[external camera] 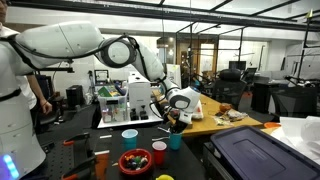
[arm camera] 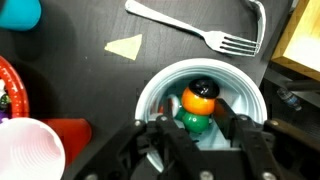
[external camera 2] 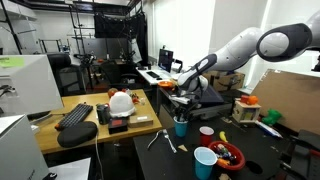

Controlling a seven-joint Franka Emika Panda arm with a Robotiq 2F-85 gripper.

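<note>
My gripper points down over a blue cup (external camera: 175, 142), its fingers reaching in at the mouth. From the wrist the cup's pale inside shows, with an orange ball-like thing (arm camera: 201, 88) and a green thing (arm camera: 195, 122) lying in it. The fingers stand apart on either side of the green thing; whether they press on it cannot be told. In exterior view 2 the same cup (external camera 2: 181, 129) stands upright on the dark table below the gripper, its contents hidden.
A fork (arm camera: 190, 28) lies beside the cup. Close by are a red cup (external camera: 159, 154), another blue cup (external camera: 130, 139) and a red bowl (external camera: 136, 167) of small items. A large dark tray (external camera: 265, 162) fills the right side. Wooden tabletop (external camera 2: 90, 160) lies behind.
</note>
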